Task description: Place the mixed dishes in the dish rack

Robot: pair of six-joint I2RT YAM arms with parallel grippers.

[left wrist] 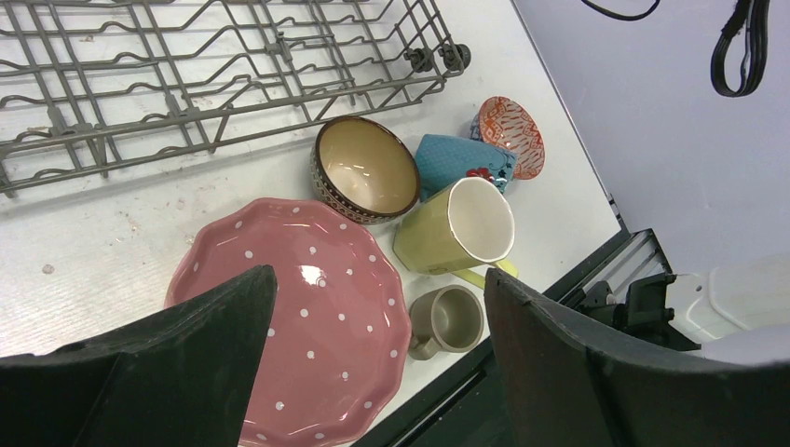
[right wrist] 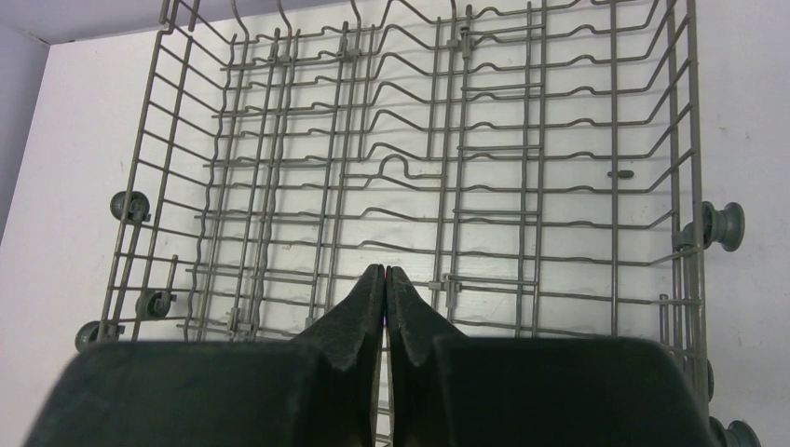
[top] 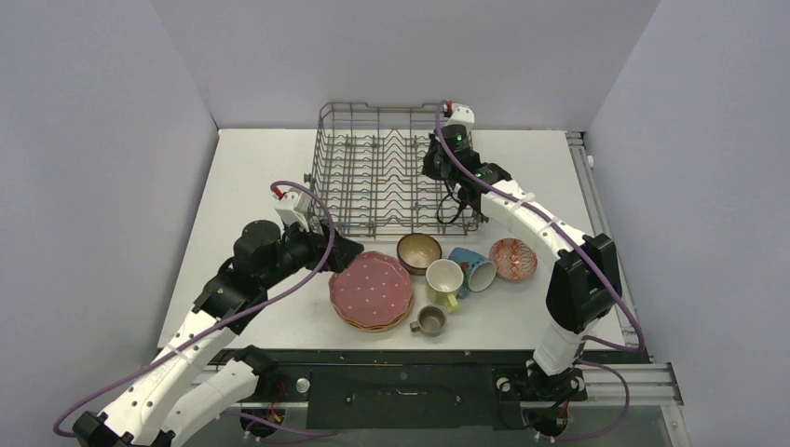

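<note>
The empty wire dish rack [top: 373, 182] stands at the back of the white surface. In front of it lie a pink dotted plate [top: 373, 289] on top of another, a brown bowl [top: 419, 251], a yellow-green mug [top: 444, 279], a blue mug [top: 472, 268] tipped on its side, a red-patterned bowl [top: 513, 259] and a small grey cup [top: 429, 320]. My left gripper is part open above the plate, with nothing held. Over the rack, my right gripper is shut, its fingertips together and nothing showing between them.
Grey walls close in the sides and back. White surface left of the rack [top: 247, 177] and to its right [top: 526, 168] is bare. A dark front edge [top: 401, 356] runs just before the small cup.
</note>
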